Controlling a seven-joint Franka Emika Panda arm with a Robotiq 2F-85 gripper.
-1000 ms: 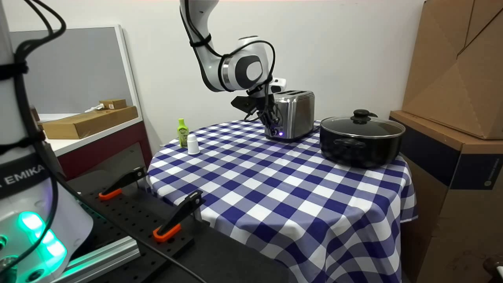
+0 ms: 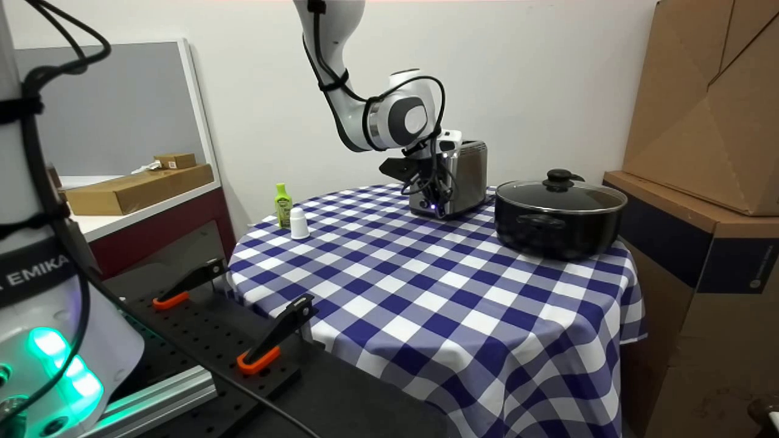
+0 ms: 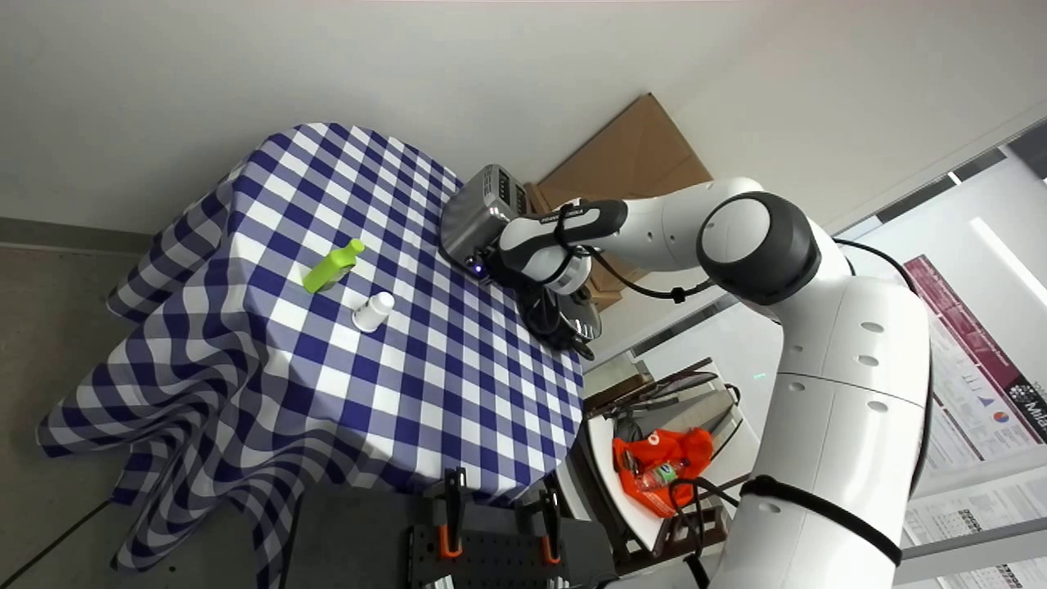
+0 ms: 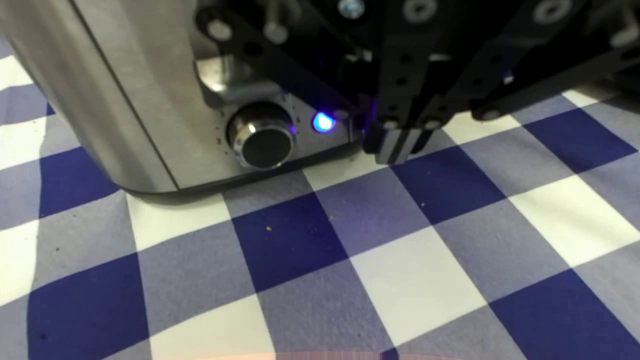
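A silver toaster [image 2: 468, 179] stands upright near the back of the table, and my gripper [image 2: 438, 208] is low in front of its control end. In the wrist view the toaster's brushed metal side [image 4: 159, 138] fills the upper left, with a round dark knob [image 4: 264, 143] and a glowing blue light [image 4: 324, 122]. Just right of that light, my gripper is shut, its fingertips together and nothing visible between them. A shiny lever [image 4: 231, 75] shows above the knob, partly hidden by the gripper linkage. Whether the fingers touch the toaster, I cannot tell.
Right of the toaster sits a black lidded pot [image 2: 558, 226]. A green bottle [image 2: 283, 205] and a white cup-like item [image 2: 299, 223] stand at the left. The middle of the checked tablecloth [image 2: 409, 270] is clear. Cardboard boxes [image 2: 701, 109] rise beyond the pot.
The arm and gripper have moved right and slightly down across the toaster's front end. The toaster, pot, bottle and white item stand where they were.
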